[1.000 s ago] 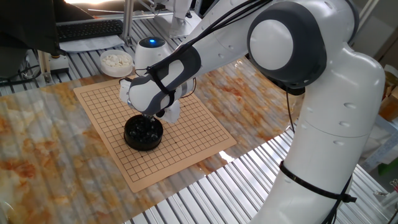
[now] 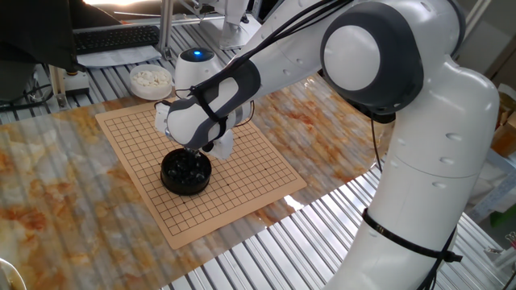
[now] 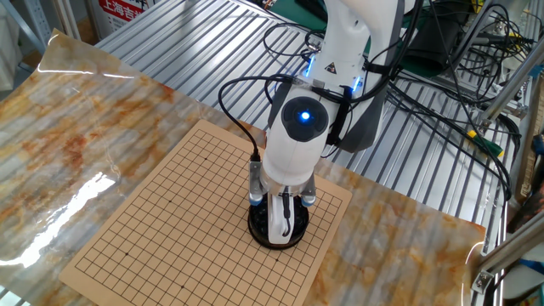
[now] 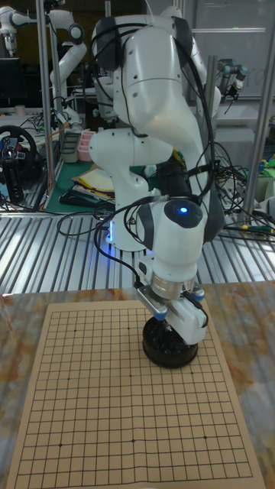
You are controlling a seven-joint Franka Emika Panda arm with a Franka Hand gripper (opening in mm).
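Observation:
A round black bowl [image 2: 186, 184] of dark stones [image 2: 187, 166] rests on the tan gridded board [image 2: 250, 177]. My gripper [image 2: 192, 151] points down at the bowl, its tips at or just inside the opening. From exterior view 2, the gripper's white body covers much of the bowl [image 3: 255, 231]. Exterior view 3 shows the bowl [image 4: 166, 358] under the gripper, toward the board's far right part. The fingertips are too small and dark to make out, so neither their spacing nor anything between them can be told.
A white bowl of white stones [image 2: 151, 81] stands beyond the board's far corner in exterior view 1. The board's grid is bare apart from the black bowl. A marble-patterned sheet [image 2: 64, 201] lies under the board, with ribbed metal table [image 2: 266, 258] showing past its edge.

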